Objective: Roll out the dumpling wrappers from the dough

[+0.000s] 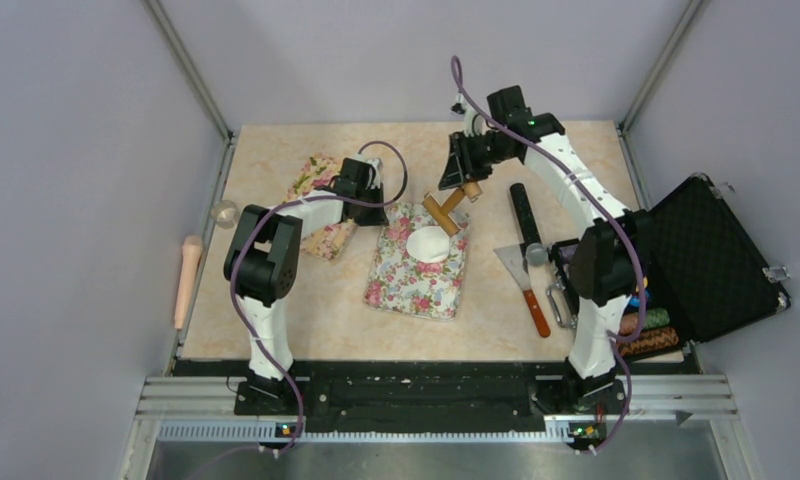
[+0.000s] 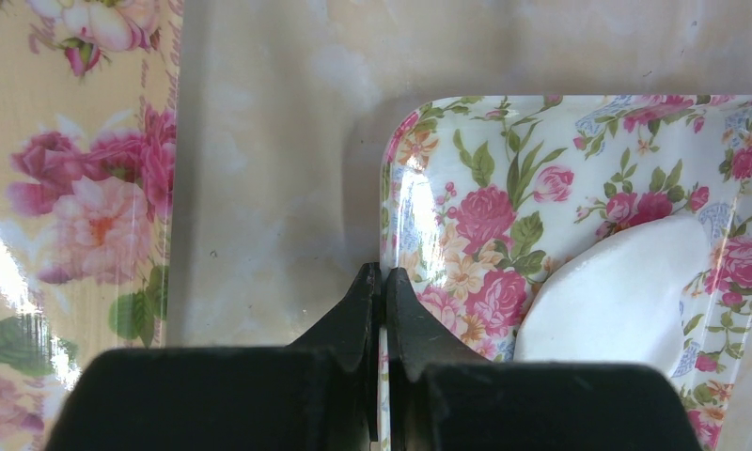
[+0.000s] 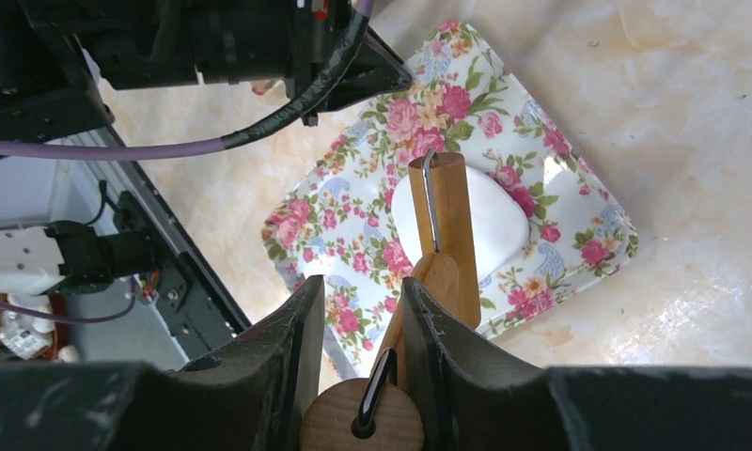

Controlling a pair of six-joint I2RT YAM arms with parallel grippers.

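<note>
A white flattened round of dough [image 1: 425, 247] lies on the white floral board [image 1: 406, 290]. My right gripper [image 1: 461, 170] is raised at the board's far right, shut on the wooden handle of a small roller [image 3: 457, 207], which hangs above the dough and partly covers it in the right wrist view. My left gripper is shut at the left edge of the floral board, near its far corner; nothing but perhaps that thin rim shows at its fingertips.
A cream floral board [image 1: 326, 240] lies at left. On the right are a black bar [image 1: 522, 210], a scraper [image 1: 531, 300], metal tongs and an open case [image 1: 716, 260] of tools. A pale rolling pin [image 1: 189, 280] lies at far left. The near table is mostly clear.
</note>
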